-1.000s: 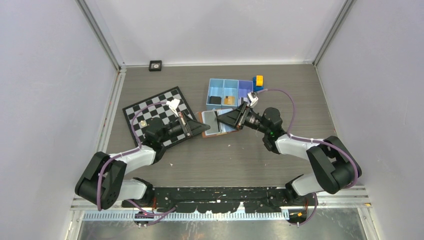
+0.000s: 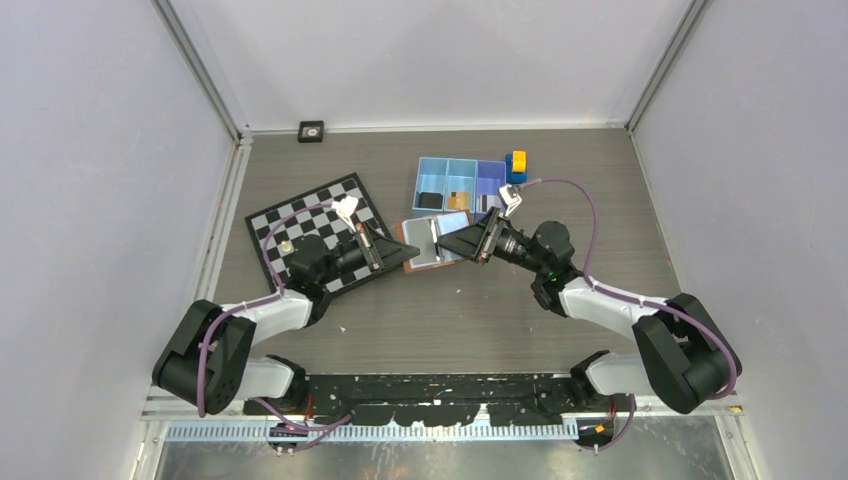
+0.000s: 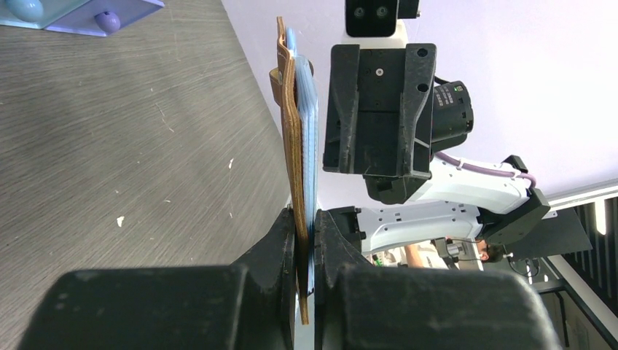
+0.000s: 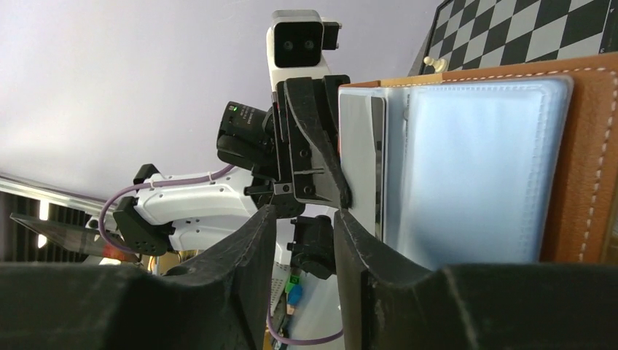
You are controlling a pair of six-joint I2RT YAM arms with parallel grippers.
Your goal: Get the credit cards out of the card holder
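Observation:
The brown card holder [image 2: 407,264] hangs spread open above the table, its stitched leather and clear sleeves [image 4: 481,168] facing the right wrist camera. My left gripper is shut on the holder, which shows edge-on in the left wrist view. A pale grey card-like panel [image 4: 361,146] stands by the left gripper's finger in the right wrist view; whether it is a card or a sleeve page is hard to tell. My right gripper is open in front of the holder, with nothing visible between its fingertips.
Behind the holder lies a blue and purple divided tray [image 2: 432,163] with small items inside. A chessboard [image 2: 262,213] sits under the left arm, and a yellow and blue object [image 2: 518,163] stands beside the tray. The front of the table is clear.
The holder's right side has shifted slightly back and left. My right arm's elbow has swung a little outward, with its gripper still by the holder. The left arm has barely moved.

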